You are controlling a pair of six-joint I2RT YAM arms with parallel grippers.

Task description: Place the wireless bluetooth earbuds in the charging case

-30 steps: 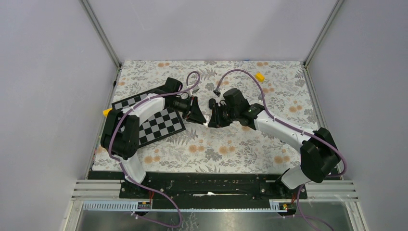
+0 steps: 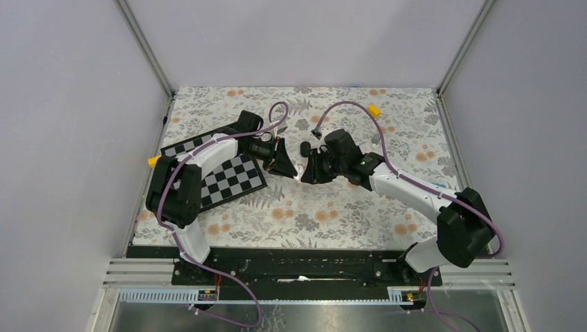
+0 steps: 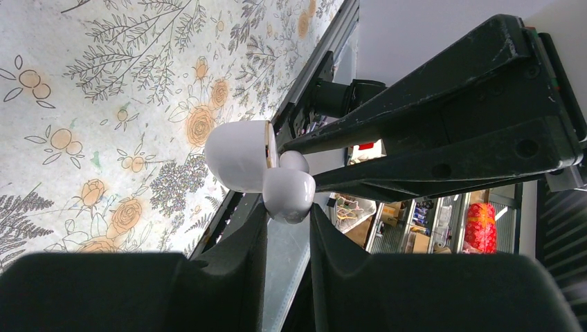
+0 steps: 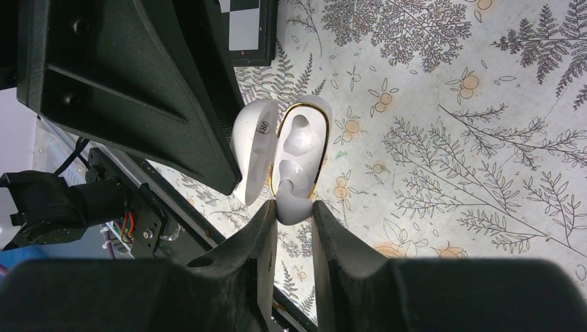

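Both grippers meet mid-air over the table centre in the top view, around the small white case. In the left wrist view my left gripper has its fingertips at a white rounded piece, with the case behind it. In the right wrist view the open case shows two cavities and its lid, with a black finger alongside. My right gripper is shut on a white earbud at the case's lower cavity. Which piece the left fingertips grip is partly hidden.
A checkered board lies left, under the left arm. A small black object sits behind the grippers, a yellow block at back right. The front centre of the table is clear.
The right arm and its gripper have shifted very slightly toward the front and right. The left arm looks nearly still.
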